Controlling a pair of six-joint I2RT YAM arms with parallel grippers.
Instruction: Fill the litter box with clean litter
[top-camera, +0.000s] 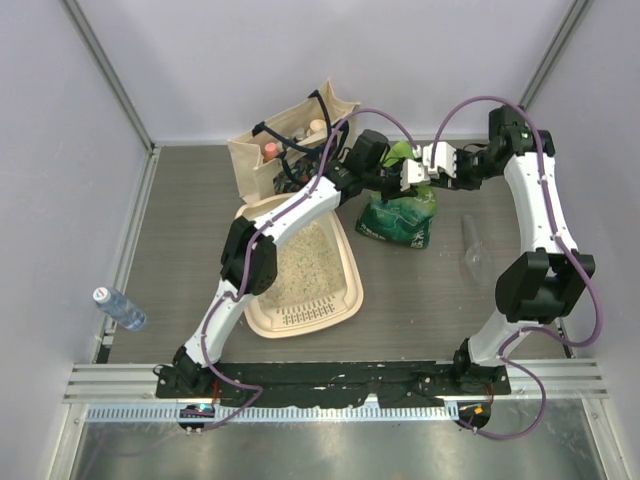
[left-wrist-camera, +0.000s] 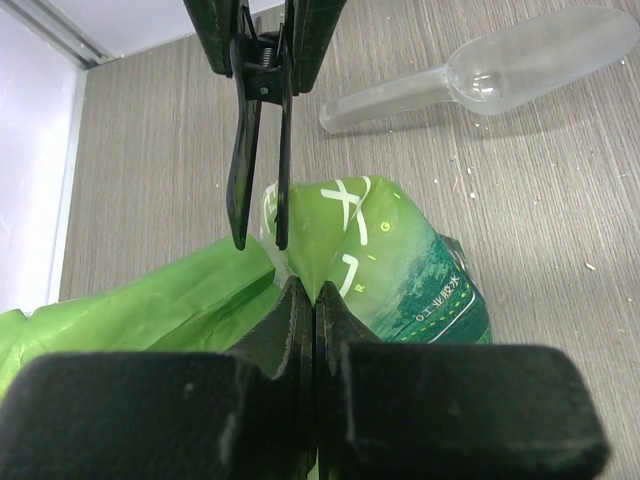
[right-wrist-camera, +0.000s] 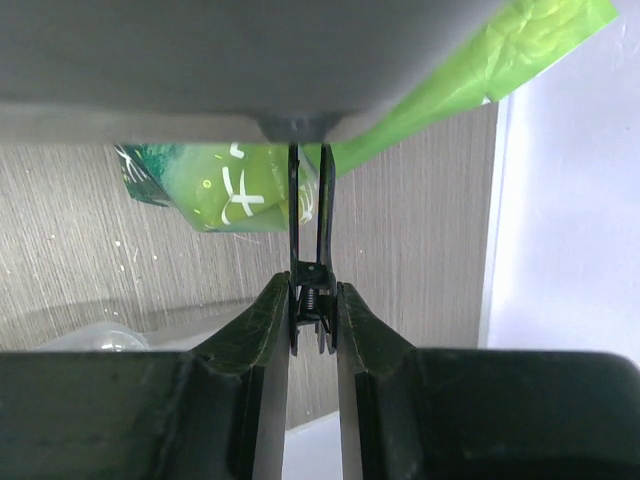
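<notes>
The green litter bag (top-camera: 400, 215) stands at the back of the table. Its gathered neck (left-wrist-camera: 270, 260) is pinched by my left gripper, which is shut on the thin film. My right gripper is shut on a black spring clip (left-wrist-camera: 265, 85). The clip's two long prongs stand apart; they reach to the bag's neck from the other side, and in the right wrist view some film shows between them. Whether they clamp it I cannot tell. The beige litter box (top-camera: 352, 285) holds a layer of granular litter (top-camera: 305, 265).
A clear scoop (top-camera: 475, 250) lies on the table right of the bag. A canvas bin (top-camera: 245, 170) with bottles and black straps stands behind the litter box. A water bottle (top-camera: 120, 308) is at the left edge. Free table lies right of the box.
</notes>
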